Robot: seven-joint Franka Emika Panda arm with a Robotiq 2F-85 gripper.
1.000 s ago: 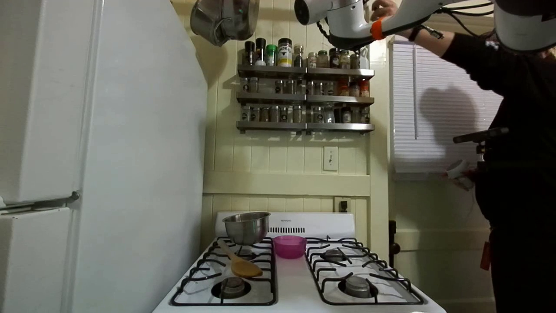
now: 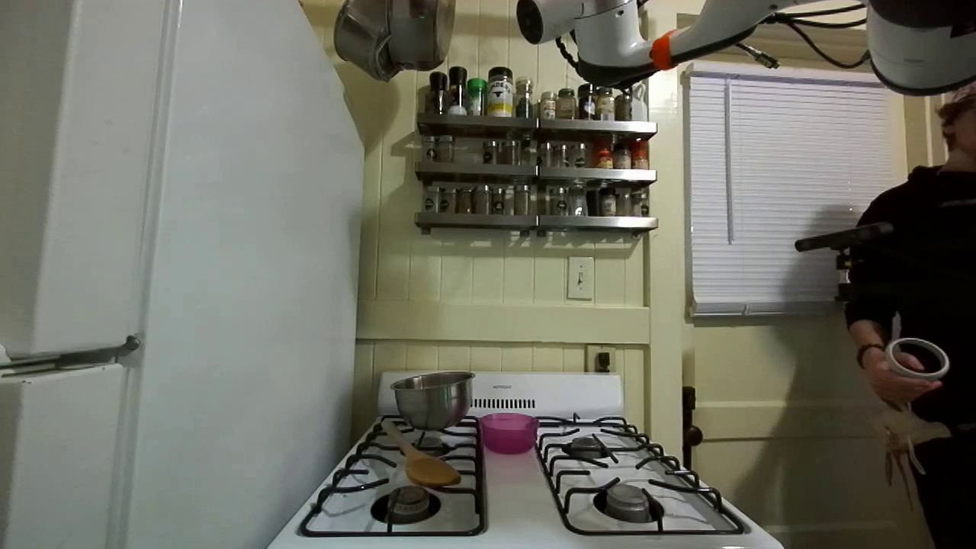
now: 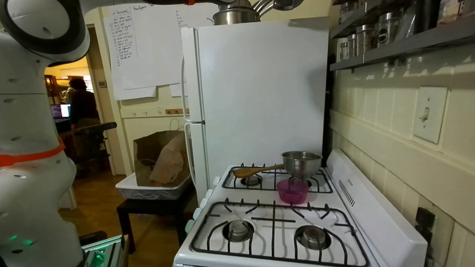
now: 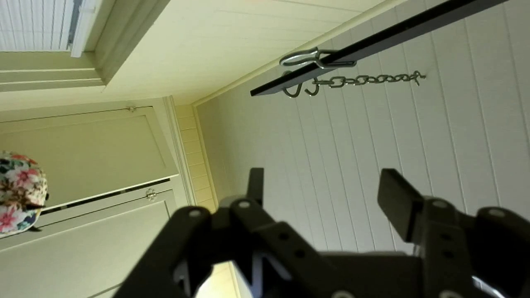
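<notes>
On the stove (image 2: 512, 512) stand a steel pot (image 2: 434, 403) at the back left and a pink bowl (image 2: 508, 434) on the middle strip beside it. A wooden spoon (image 2: 428, 466) lies over the left grate, its handle pointing toward the pot. In exterior view 2 the pot (image 3: 301, 164), bowl (image 3: 292, 191) and spoon (image 3: 250, 171) show from the side. My gripper is open in the wrist view, with ceiling, cupboards and a dark rod with a hook and chain behind its fingers. The arm (image 2: 613, 36) is raised high, far above the stove; exterior view 1 does not show the gripper.
Spice shelves (image 2: 536, 171) hang on the back wall. A tall white fridge (image 2: 247, 274) borders the stove on the left, with pots hanging near its top. A person (image 2: 915, 238) stands at the right, holding a white ring. The right grates (image 3: 276, 231) are bare.
The person has lowered the hand that was up by my arm and moved back to the right. My arm and the things on the stove have stayed in place.
</notes>
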